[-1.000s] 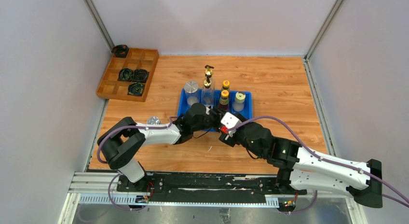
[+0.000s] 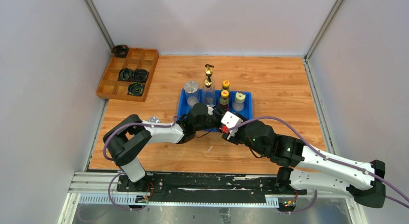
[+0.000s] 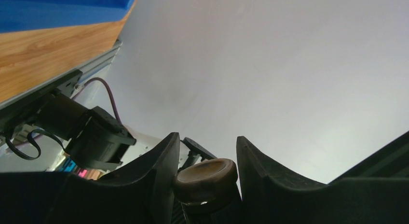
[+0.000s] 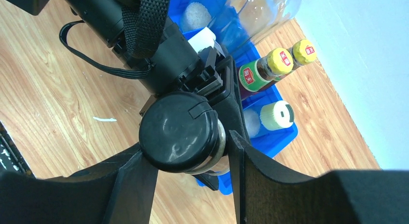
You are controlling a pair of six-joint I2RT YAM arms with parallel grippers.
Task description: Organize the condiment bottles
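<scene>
My two grippers meet over the front of the blue tray (image 2: pixel 248 108). In the left wrist view my left gripper is shut on a dark round-topped container (image 3: pixel 205 178). In the right wrist view a black-capped container (image 4: pixel 176 130) sits between the fingers of my right gripper; whether they grip it is unclear. Two yellow-capped sauce bottles (image 4: pixel 255 75), a cream-lidded shaker (image 4: pixel 276 115), tall gold-topped bottles (image 2: pixel 208 94) and a silver-lidded jar (image 2: pixel 191 91) stand in the tray.
A wooden compartment tray (image 2: pixel 113 86) with dark coiled items stands at the back left. A silver lid-like disc (image 2: pixel 153 119) lies left of the blue tray. The table is clear at the back right.
Both arms have shifted very slightly, the left arm's elbow a little to the right. The bottles in the tray look unmoved.
</scene>
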